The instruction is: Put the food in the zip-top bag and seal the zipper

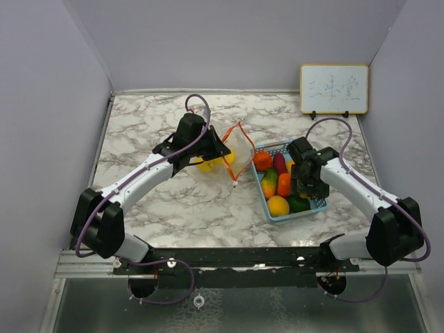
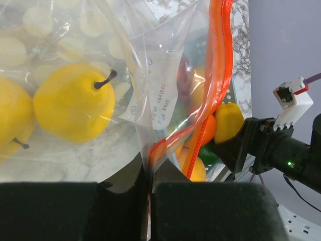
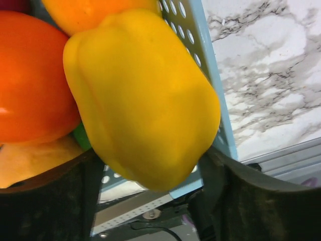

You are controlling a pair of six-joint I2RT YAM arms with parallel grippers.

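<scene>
The clear zip top bag (image 2: pixel 150 75) stands with its orange zipper edge (image 2: pixel 220 55) spread wide; yellow pears (image 2: pixel 75 103) lie inside it. My left gripper (image 1: pixel 223 154) is shut on the bag's rim, whose thin film runs between the fingers. Over the near right corner of the blue basket (image 1: pixel 284 218), my right gripper (image 1: pixel 305 191) points down. A yellow bell pepper (image 3: pixel 143 95) fills the space between its fingers, one at each side. Whether they grip it firmly cannot be told.
Several other foods share the basket, among them an orange tomato (image 3: pixel 32 78), a mango (image 1: pixel 269 184) and an orange (image 1: pixel 277 206). A framed whiteboard (image 1: pixel 334 89) stands at the back right. Bare marble (image 1: pixel 187 215) lies in front of the bag.
</scene>
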